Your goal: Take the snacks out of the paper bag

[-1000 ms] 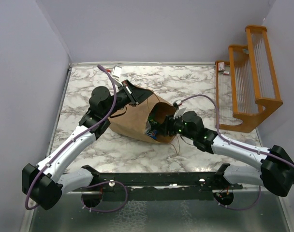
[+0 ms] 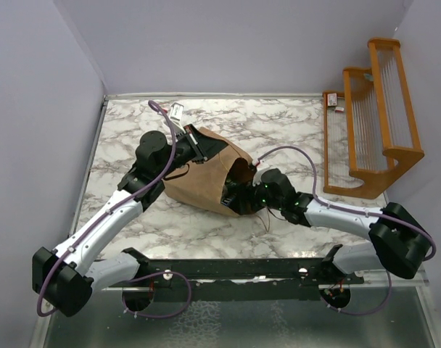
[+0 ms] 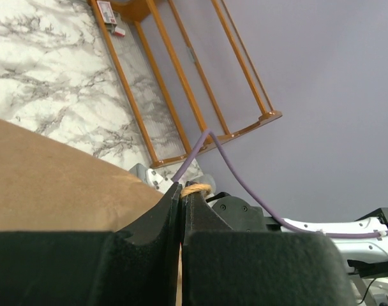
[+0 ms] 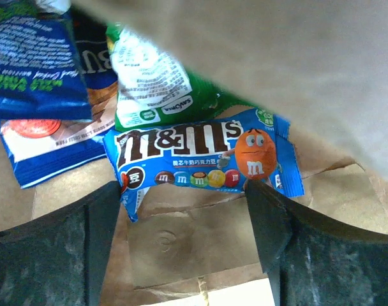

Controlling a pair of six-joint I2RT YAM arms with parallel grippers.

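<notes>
The brown paper bag (image 2: pixel 202 177) lies tilted on the marble table, its mouth turned to the right. At its upper edge my left gripper (image 2: pixel 222 144) is shut on the bag's twisted handle; in the left wrist view a bit of it shows at the fingertips. My right gripper (image 2: pixel 242 199) reaches into the mouth and stands open. Between and just beyond its fingers lies a blue M&M's packet (image 4: pixel 200 156), not gripped. Behind it are a green and white packet (image 4: pixel 152 83) and a dark blue packet (image 4: pixel 34 67). The top view hides most of the contents.
A wooden rack (image 2: pixel 376 116) stands at the right back, with a small red and white box (image 2: pixel 331 100) at its corner. Bare marble (image 2: pixel 293 123) lies between bag and rack. A loose bag handle (image 2: pixel 267 221) hangs at the front.
My right gripper has moved left, deeper into the bag's mouth, covering more of the packets. The left gripper has stayed nearly still at the bag's upper edge.
</notes>
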